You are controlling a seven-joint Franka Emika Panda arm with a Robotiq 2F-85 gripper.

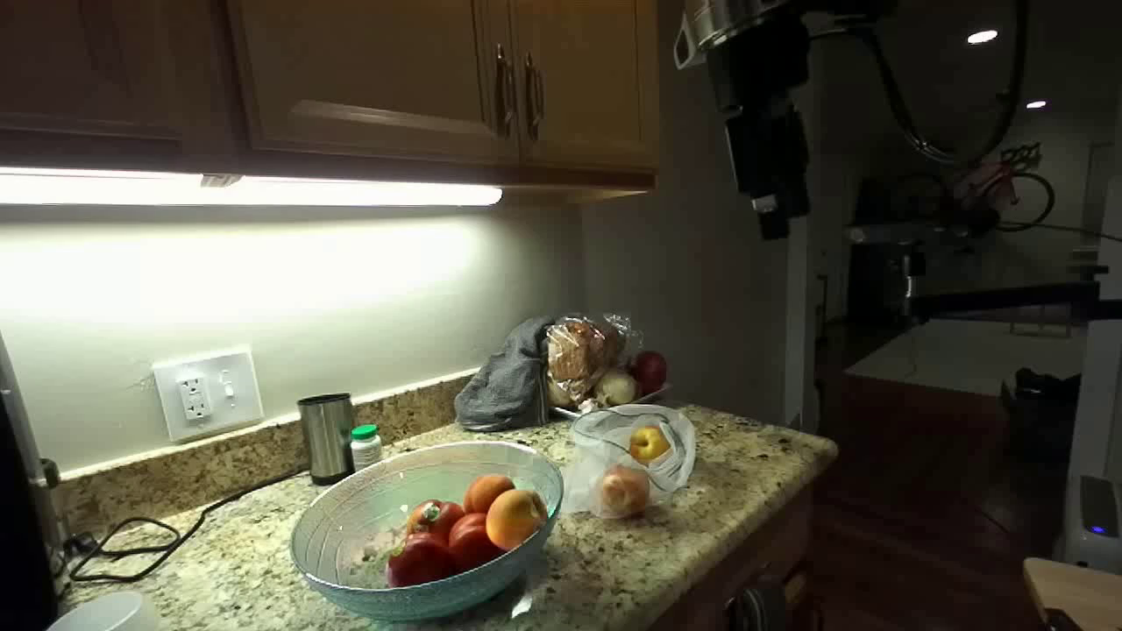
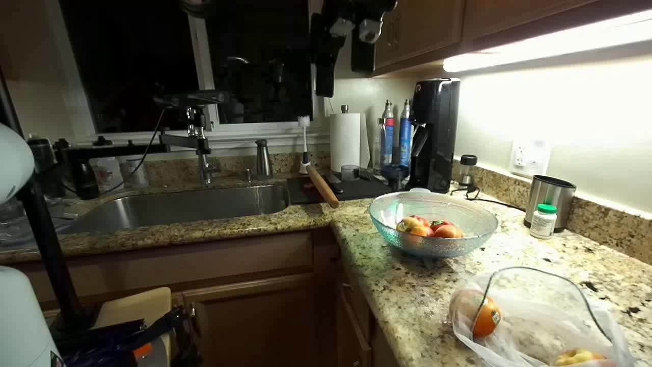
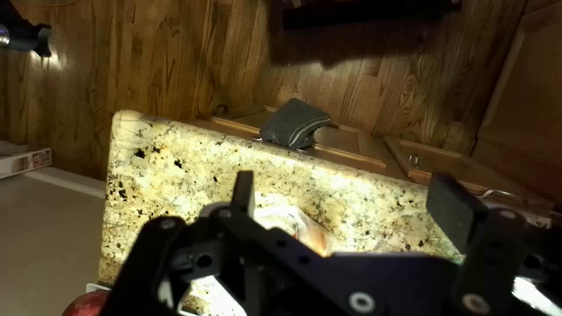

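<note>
High above the counter hangs my gripper, its fingers spread wide in the wrist view with nothing between them. Below on the granite is a glass bowl (image 1: 347,563) holding several tomatoes (image 1: 422,559) and peach-like fruits (image 1: 515,519). To the bowl's right in exterior view 1 lies an open white mesh bag (image 1: 673,478). A yellow fruit (image 1: 649,443) and an orange-red fruit (image 1: 625,491) are in it or under its mesh. From the wrist view, the bag (image 3: 276,215) is partly hidden behind the gripper body.
A steel cup (image 1: 327,436) and a green-capped bottle (image 1: 365,449) stand by the wall. Farther along are a grey cloth (image 1: 512,379) and wrapped bread (image 1: 580,358). Cabinets (image 1: 368,68) overhang the counter. The sink (image 2: 195,206) is across the corner. Bare granite (image 1: 726,463) lies right of the bag.
</note>
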